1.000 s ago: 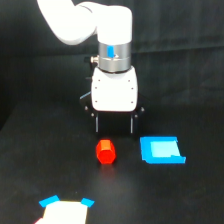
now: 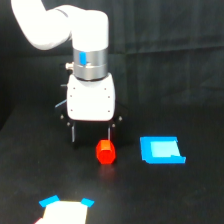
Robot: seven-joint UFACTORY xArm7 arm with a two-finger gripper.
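A small red-orange object [image 2: 105, 153] stands on the dark table near the middle of the camera view. Above and just to the left of it in the picture is my gripper [image 2: 92, 136], pointing down. Its thin dark fingers are spread wide, and no object shows between them. The right finger appears close to the top of the red-orange object; whether they touch cannot be told from this angle.
To the right lies a pale square edged in blue [image 2: 162, 150]. Another pale piece with blue corners [image 2: 65, 213] is cut off by the bottom edge. Dark, bare table lies between them, with a dark curtain [image 2: 165, 60] behind.
My gripper has shifted left and somewhat lower in the picture, its fingers still apart. The red-orange object and the blue-edged square are where they were.
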